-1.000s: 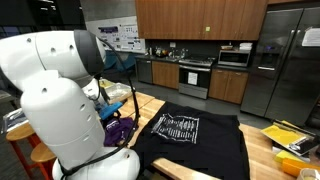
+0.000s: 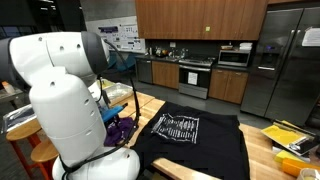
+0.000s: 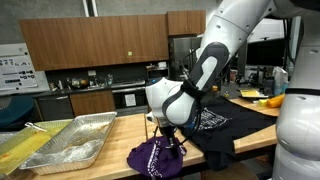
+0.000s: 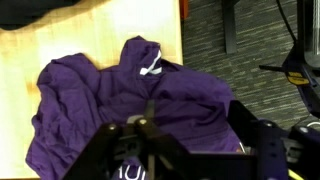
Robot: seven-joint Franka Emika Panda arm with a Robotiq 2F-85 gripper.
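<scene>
A crumpled purple cloth lies on the wooden table, part of it reaching over the table's edge in the wrist view. It also shows as a bunched heap in exterior view 2, and partly behind the arm as a purple patch in exterior view 1. My gripper is over the cloth, its fingers apart, with purple fabric visible in the gap. In exterior view 2 the gripper points down at the heap. Whether the fingertips touch the fabric cannot be made out.
A black cloth with white print is spread over the table to the right. Beyond it are yellow items. A pale tray stands left of the purple cloth. Bare wood shows beside the heap; the floor lies past the edge.
The arm has shifted slightly in exterior view 1. The purple cloth stays in about the same place, and the black cloth has not moved.
</scene>
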